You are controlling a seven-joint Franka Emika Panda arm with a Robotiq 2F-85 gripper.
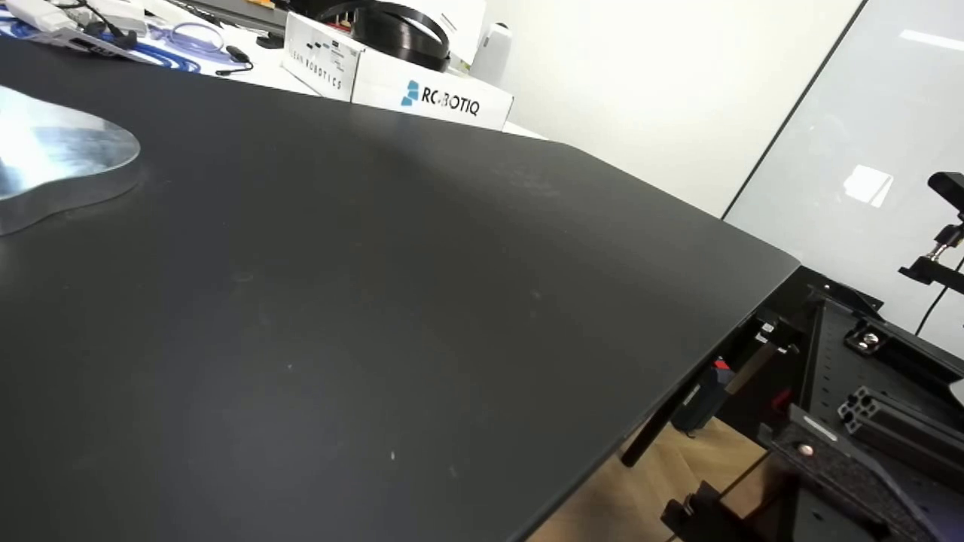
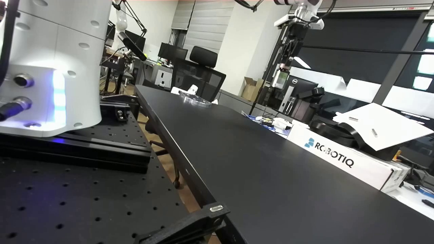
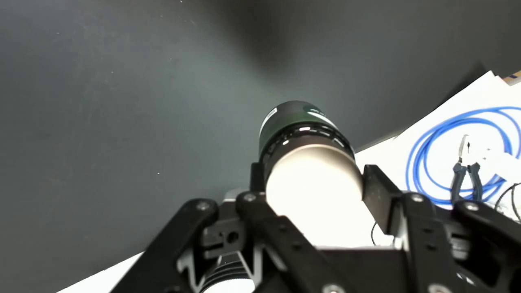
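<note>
A small dark bottle with a green label and pale, brightly lit cap [image 3: 316, 195] sits between the two black fingers in the wrist view. My gripper is shut on it at the cap end. In exterior view 2 the gripper [image 2: 285, 61] hangs high above the far side of the table, the bottle [image 2: 280, 78] upright beneath it and clear of the tabletop. Neither the gripper nor the bottle appears in exterior view 1.
The black table [image 1: 407, 298] is mostly bare. A clear, rounded slab [image 1: 68, 153] lies on it near the left edge. Behind the far edge stand a white Robotiq box [image 1: 434, 98], blue cables [image 3: 425, 146] and pliers [image 3: 466, 171].
</note>
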